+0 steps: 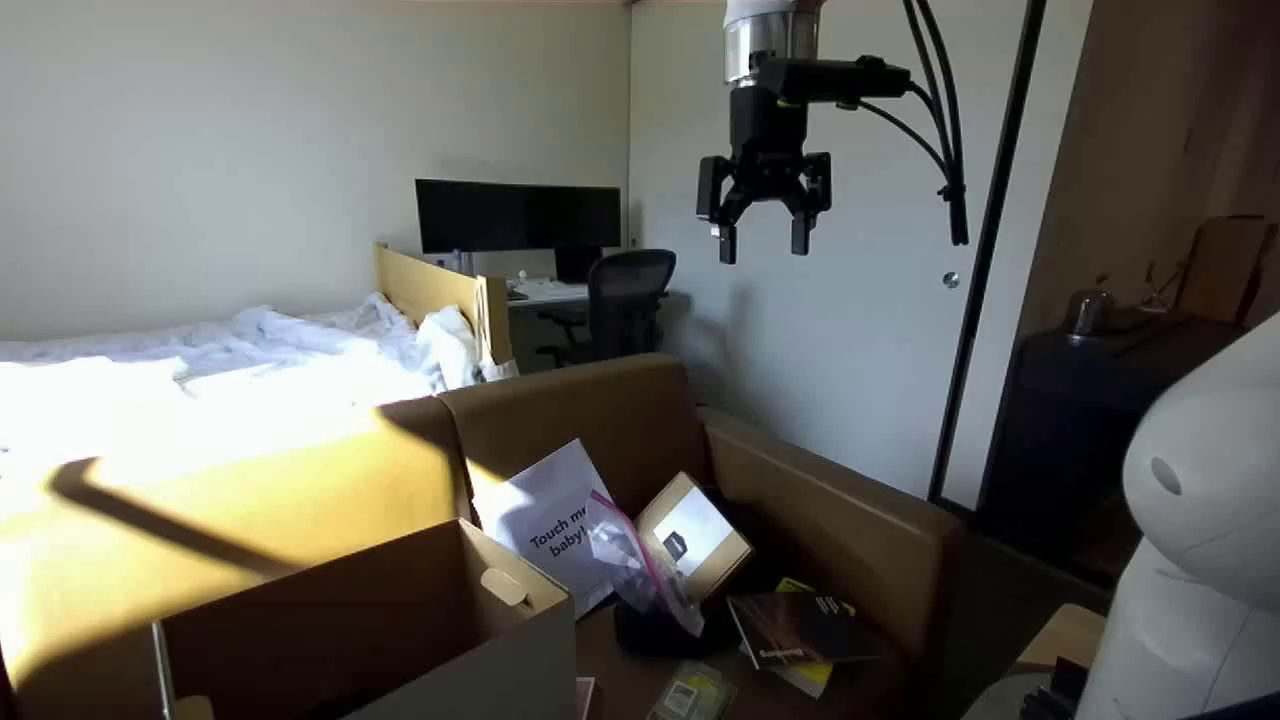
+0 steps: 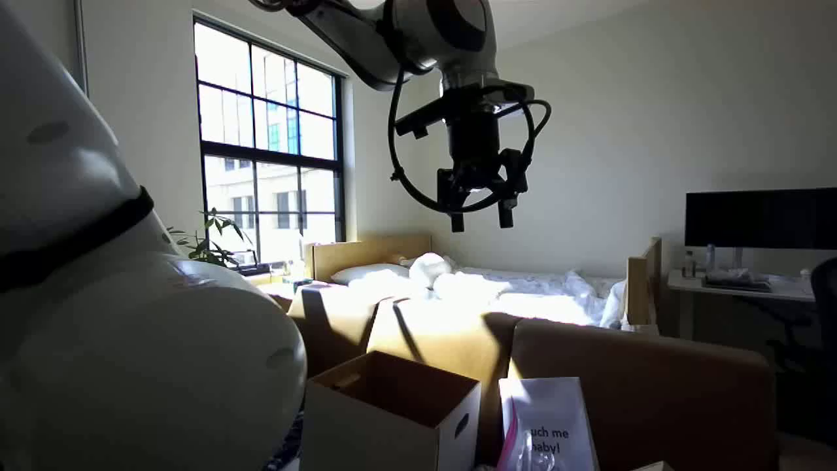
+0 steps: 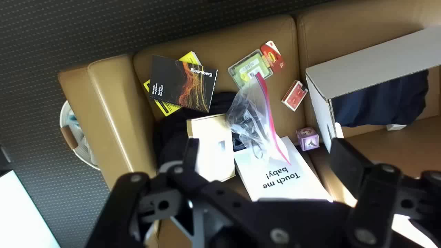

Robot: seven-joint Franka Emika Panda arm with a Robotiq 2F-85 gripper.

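My gripper [image 1: 763, 247] hangs high in the air above the couch, open, its fingers wide apart and nothing between them. Exterior view 2 likewise shows the gripper [image 2: 482, 221] empty. Below it in the wrist view lie a clear zip bag [image 3: 250, 117] with a pink seal, a white "Touch me baby!" box [image 3: 285, 169], a cardboard box with a white face [image 3: 215, 148], and a black Bloomberg booklet [image 3: 182, 82] over a yellow book [image 3: 167, 108]. A red card pack [image 3: 295, 95] and a purple cube [image 3: 308, 138] lie farther right.
A large open carton [image 1: 504, 648] stands on the couch, dark cloth [image 3: 380, 99] inside it in the wrist view. The couch armrest [image 1: 828, 480] and backrest [image 1: 576, 420] rise around the items. Open air surrounds the gripper.
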